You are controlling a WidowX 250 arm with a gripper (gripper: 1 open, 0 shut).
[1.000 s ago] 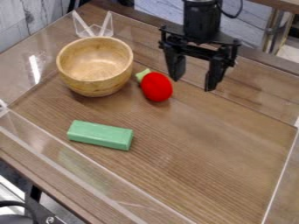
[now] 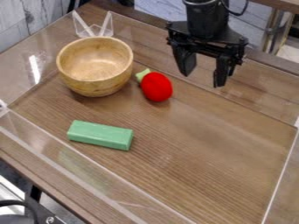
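Note:
My gripper [image 2: 204, 63] hangs at the top centre-right over the wooden table, its two black fingers pointing down and standing apart, with nothing seen between them. Below and left of it, a red rounded object [image 2: 156, 87] lies on the table, with a small light green piece behind it. An empty tan bowl [image 2: 96, 80] stands at the left. A green rectangular block [image 2: 100, 135] lies at the lower left.
The wooden table [image 2: 216, 162] is clear to the right and in front. A raised wooden edge runs along the top right, and dark cabling shows at the lower left corner.
My gripper has risen slightly and moved a little to the right. The red object, bowl and green block have not moved.

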